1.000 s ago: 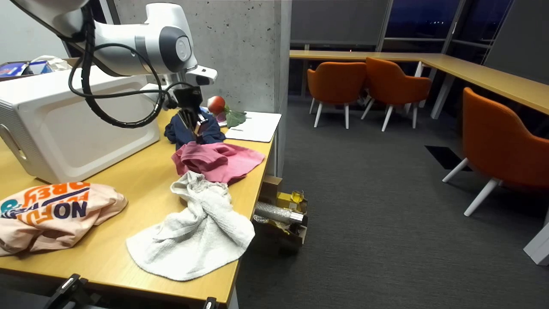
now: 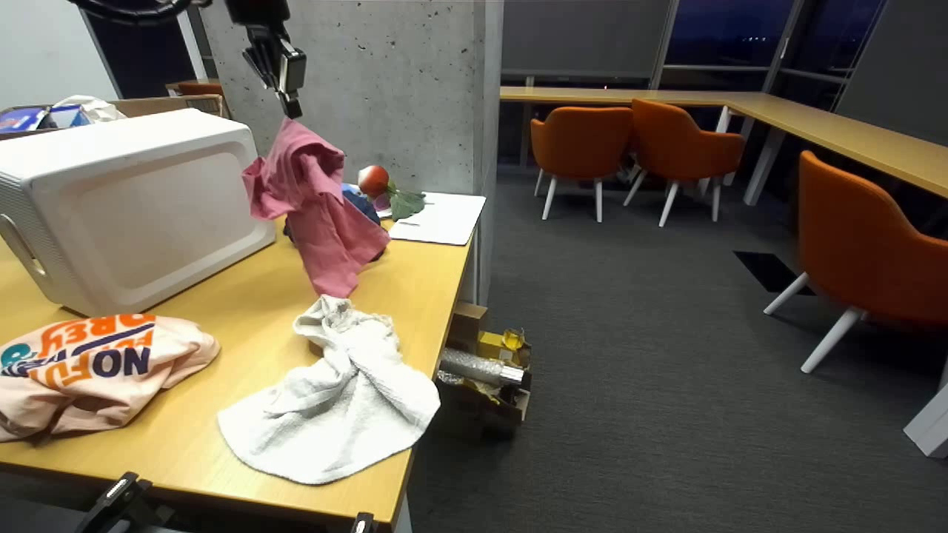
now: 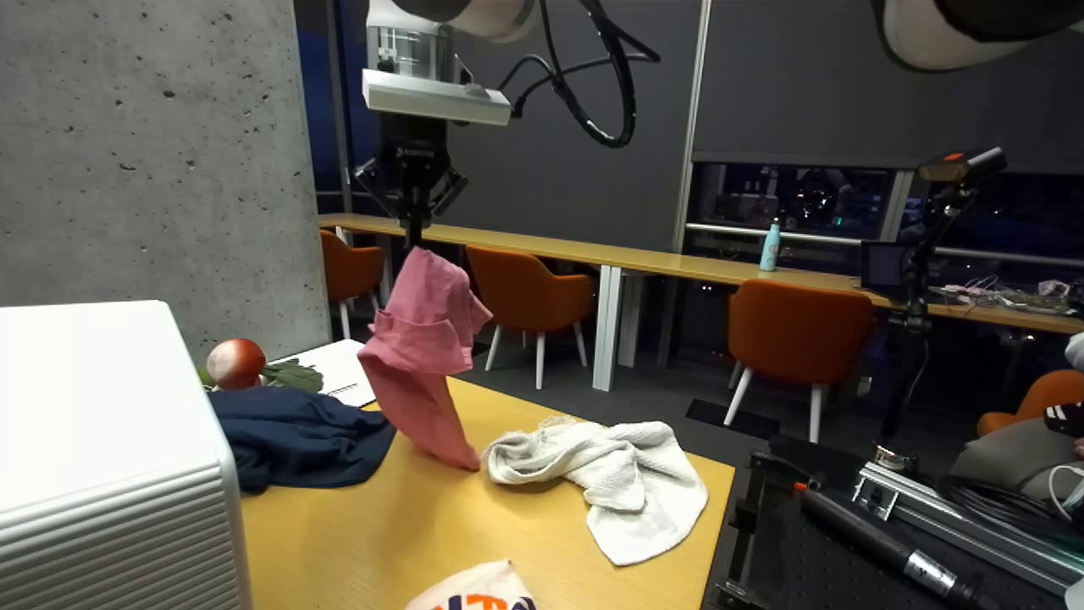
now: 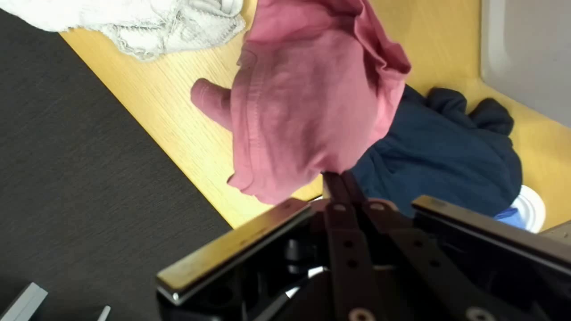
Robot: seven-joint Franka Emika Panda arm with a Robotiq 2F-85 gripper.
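A pink cloth [image 2: 312, 200] hangs in folds from my gripper [image 2: 291, 114], which is shut on its top. In exterior view 2 the pink cloth [image 3: 432, 351] dangles above the table, its low tip close to the wood; whether it touches I cannot tell. The wrist view has the gripper's fingertips [image 4: 333, 184] together at the edge of the pink cloth [image 4: 316, 101]. A dark blue cloth [image 3: 295, 432] lies crumpled behind it, and a white towel [image 2: 342, 400] is spread near the table's right edge. At the front left rests a peach printed cloth [image 2: 98, 369].
A large white box [image 2: 151, 209] occupies the left of the table. A red-and-white round item [image 2: 373, 181] and a white sheet [image 2: 453, 219] sit at the back. Bare tabletop [image 2: 240, 302] shows between the cloths, and the floor drops away on the right.
The pink cloth has risen off the table with my shut gripper, also drifting left in exterior view 1. Its loose part now hangs down, while the other cloths stay put.
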